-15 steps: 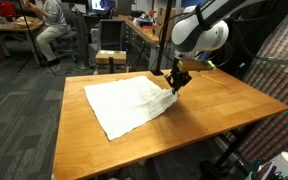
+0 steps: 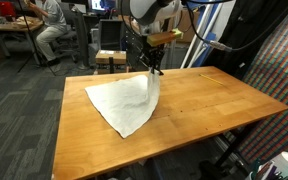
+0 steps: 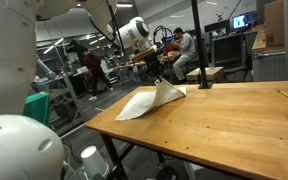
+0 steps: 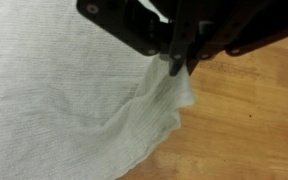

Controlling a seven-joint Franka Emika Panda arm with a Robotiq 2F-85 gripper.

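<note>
A white cloth (image 2: 121, 102) lies on the wooden table (image 2: 199, 111), with one part pulled up off the surface. My gripper (image 2: 155, 70) is shut on that raised part, above the cloth's right side in exterior view 1. From the other side, exterior view 2 shows the lifted cloth (image 3: 165, 92) rising to a peak under the gripper (image 3: 160, 80). In the wrist view the cloth (image 4: 54, 100) fills the left and bunches up towards the gripper, which pinches it. The fingertips are partly hidden by the fabric.
A thin yellow stick (image 2: 212, 80) lies near the table's far edge, well away from the cloth. Bare wood takes up the right half of the table in exterior view 1. A person sits in the background.
My gripper has risen and moved left in exterior view 1, carrying the held part of the cloth upward. The cloth's right side now folds up and over towards the left.
</note>
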